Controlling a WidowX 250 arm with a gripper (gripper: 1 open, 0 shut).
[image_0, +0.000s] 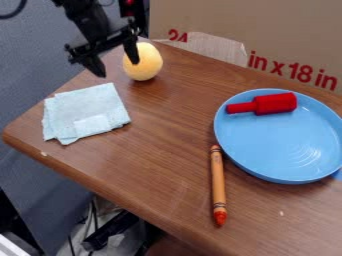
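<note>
My black gripper (116, 62) hangs at the upper left over the table's far edge, its fingers apart and pointing down, with nothing seen between them. Just to its right sits a pale yellow round object (144, 65). A folded light-blue cloth (84, 114) lies flat on the wooden table below and left of the gripper. On the right, a blue plate (278, 147) holds a red rolling-pin-like object (273, 104). An orange crayon (218, 188) lies left of the plate, near the front.
A cardboard box (245, 30) stands behind the table (154, 175). The middle and front left of the tabletop are clear. The table's left edge drops to a grey floor area.
</note>
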